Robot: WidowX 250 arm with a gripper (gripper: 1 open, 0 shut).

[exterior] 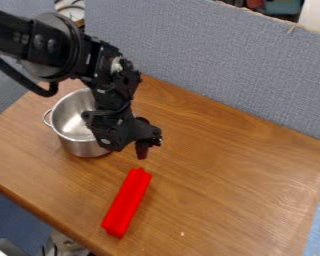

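Note:
The black arm reaches in from the upper left, with its gripper (139, 146) low over the wood, just right of a steel pot (72, 136) and partly in front of it. The gripper is open. A small dark reddish shape shows at its fingertips, too small to identify. A red oblong object (127, 202) lies toward the front of the table, below the gripper and apart from it.
A grey padded wall (223, 65) runs along the back of the wooden table (236, 170), with another at the left. The right half of the table is clear except a blue strip (319, 222) at the right edge.

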